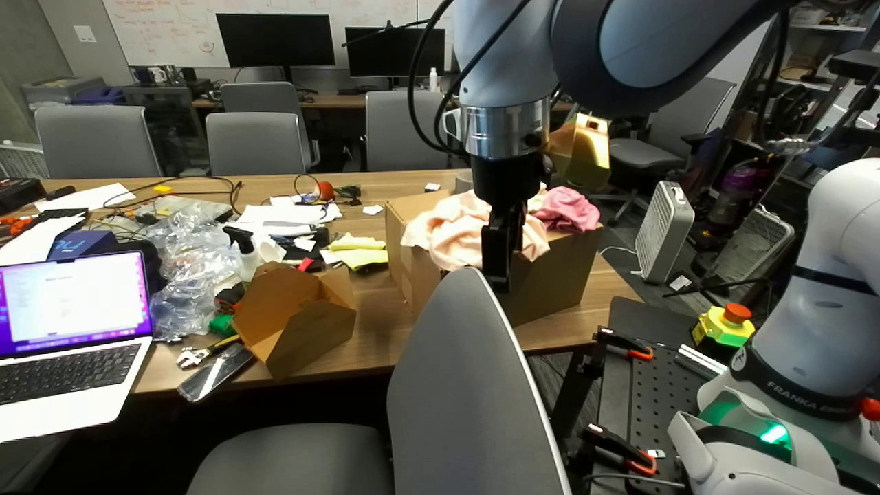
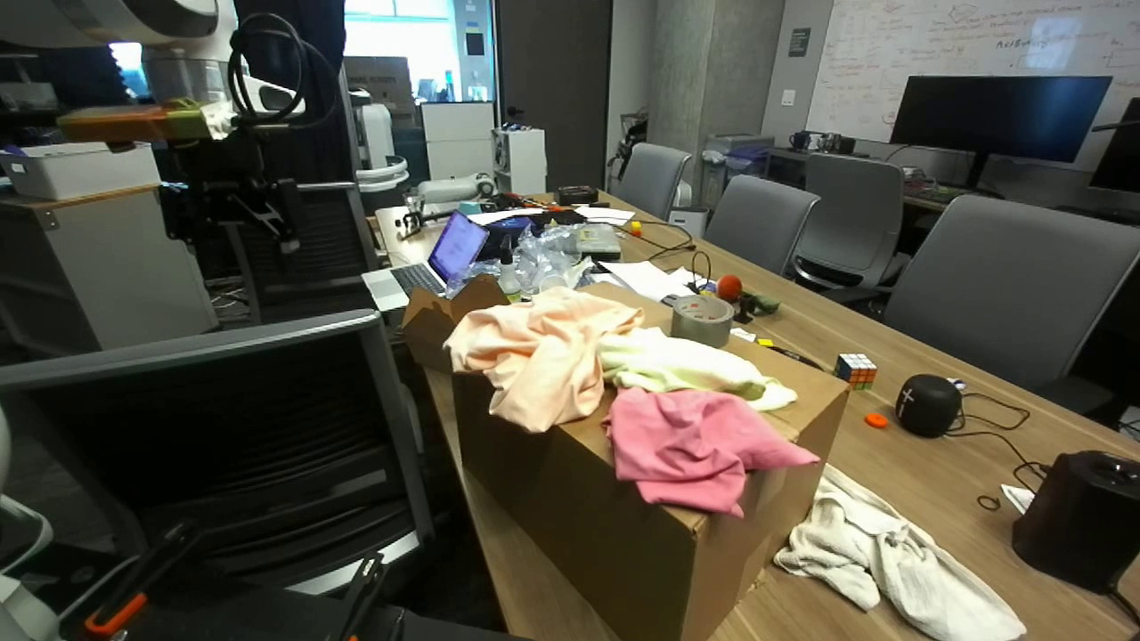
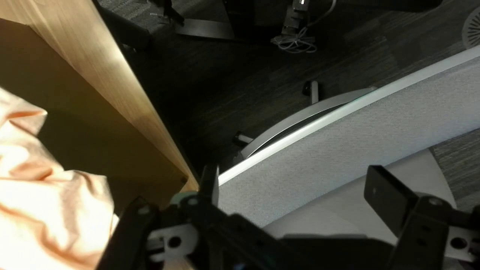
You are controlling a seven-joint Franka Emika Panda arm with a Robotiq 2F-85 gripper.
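Note:
My gripper is open, its two black fingers wide apart, with no object held between them. Past the gap, the wrist view shows the grey chair back [image 3: 351, 121]. In exterior view 1 the gripper [image 1: 497, 284] points down in front of the large cardboard box [image 1: 548, 284]. Exterior view 2 has three cloths lying on top of that box: a peach cloth [image 2: 550, 352], a pale yellow-green cloth [image 2: 689, 367] and a pink cloth [image 2: 700, 449]. The peach cloth [image 3: 49, 193] also fills the lower left of the wrist view, to one side of the fingers.
A white cloth [image 2: 898, 561] lies on the table beside the box. Grey tape [image 2: 702, 319] sits on the box's far side. An open small carton [image 1: 309, 330], a laptop [image 1: 70, 330] and clutter occupy the table's left. The chair back [image 1: 470, 396] rises close below the gripper.

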